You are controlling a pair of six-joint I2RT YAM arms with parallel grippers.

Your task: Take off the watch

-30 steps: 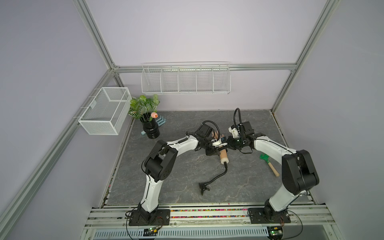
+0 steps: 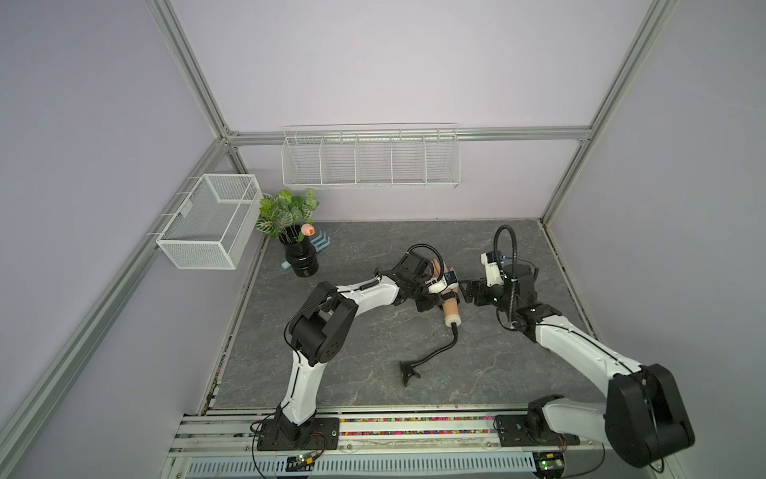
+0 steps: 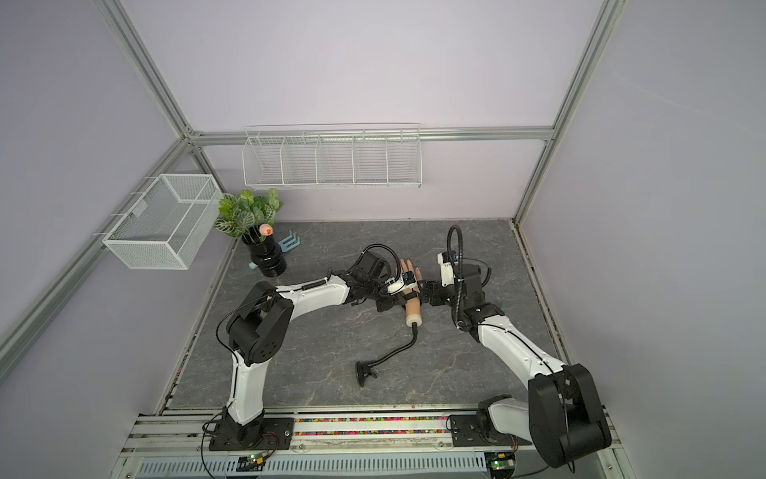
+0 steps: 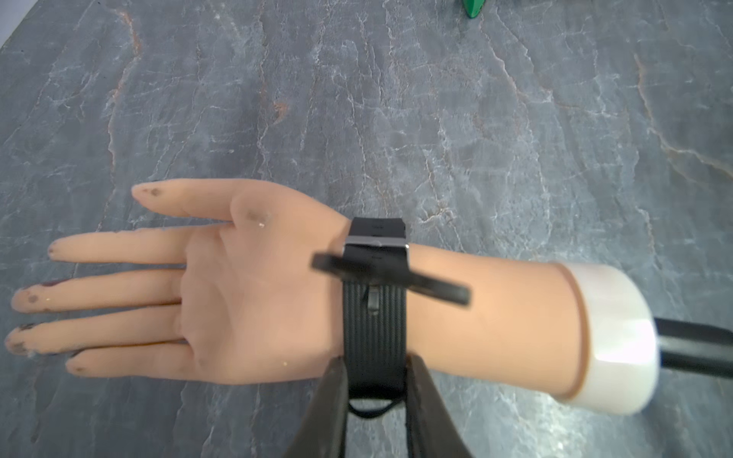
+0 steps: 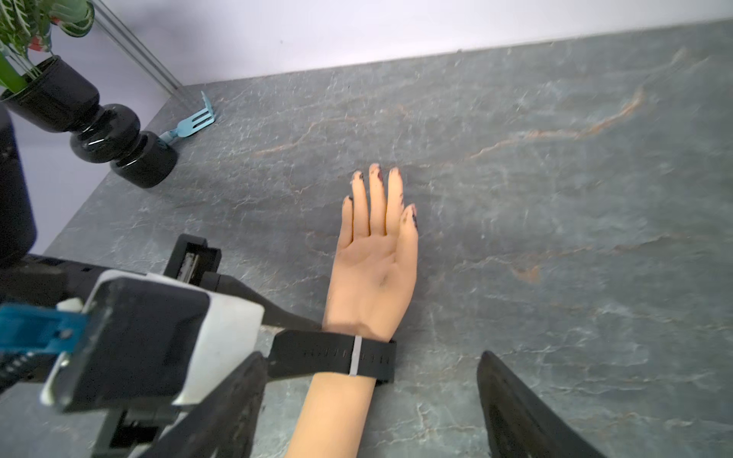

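Observation:
A dark-strapped watch (image 4: 374, 328) with a metal buckle (image 4: 375, 241) encircles the wrist of a palm-up mannequin hand (image 4: 267, 290). In the left wrist view, my left gripper has its fingers on either side of the strap; whether they press on it I cannot tell. A blurred dark bar crosses above the strap, unidentified. From the right wrist view, a strap length (image 5: 313, 355) sticks out leftward from the wrist toward the left gripper. My right gripper (image 2: 472, 292) is open to the right of the hand, empty, its fingers (image 5: 229, 412) wide apart.
A black vase with flowers (image 2: 300, 254) and a blue fork tool (image 5: 191, 123) are at the back left. A flexible stem (image 2: 437, 351) runs from the forearm to a clamp. The green tip (image 4: 473, 6) of a tool shows beyond the hand. The front table area is mostly clear.
The right arm has drawn back rightward, away from the hand, now covering the green tool in the top views. The left gripper and the hand have shifted slightly to the right.

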